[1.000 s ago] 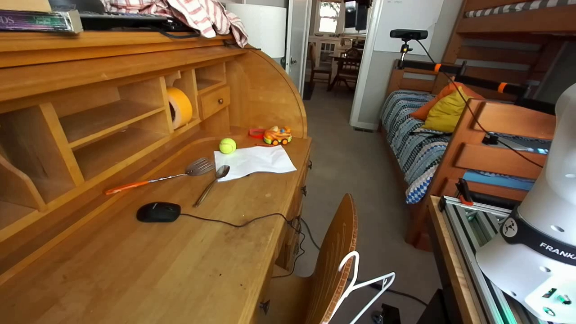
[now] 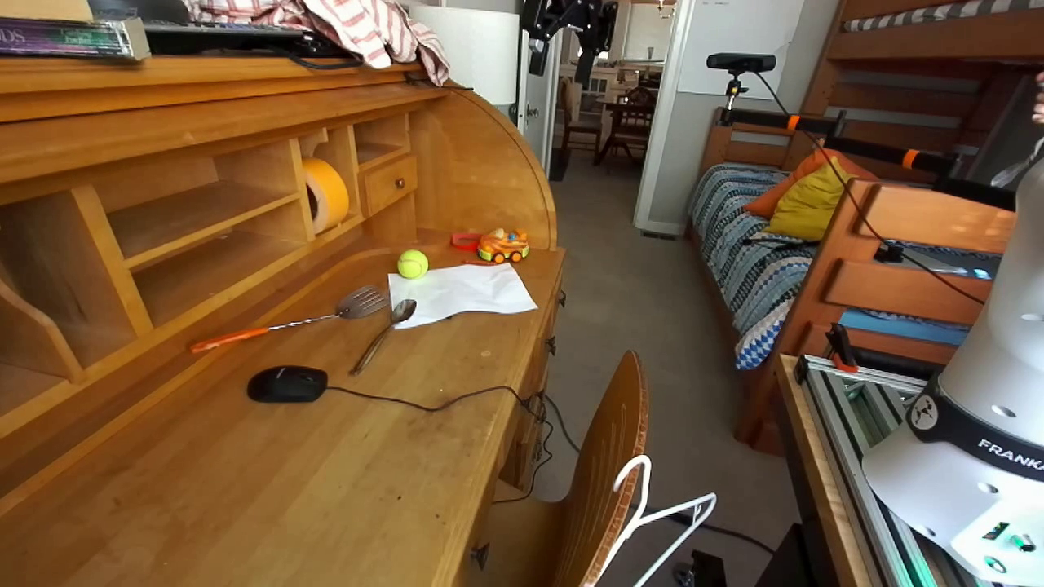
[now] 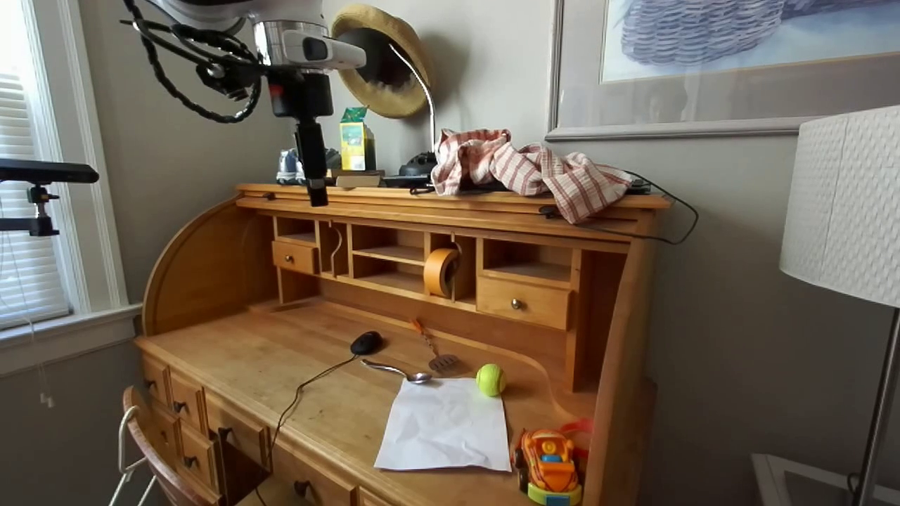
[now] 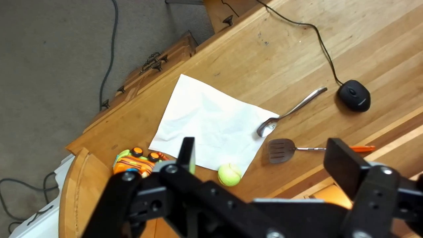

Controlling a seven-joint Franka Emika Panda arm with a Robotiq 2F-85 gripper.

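Note:
My gripper is open and empty, high above the desk. Its two dark fingers stand wide apart in the wrist view. On the desktop below lies a white sheet, slightly creased. A tennis ball rests at one edge of the sheet, and the bowl of a metal spoon overlaps another edge. Beside the spoon is a slotted spatula with an orange handle, partly hidden by a finger. An orange toy car stands at the desk's end. A black mouse trails its cable off the front edge.
Cubbyholes line the desk's back, one holding a roll of orange tape. A checked cloth lies on the desk top. A wooden chair with a white hanger stands in front. Much of the desktop by the mouse is bare.
In exterior view 1 my gripper has moved left at the top of the frame, from the doorway to near the lamp shade. The objects on the desk have not moved.

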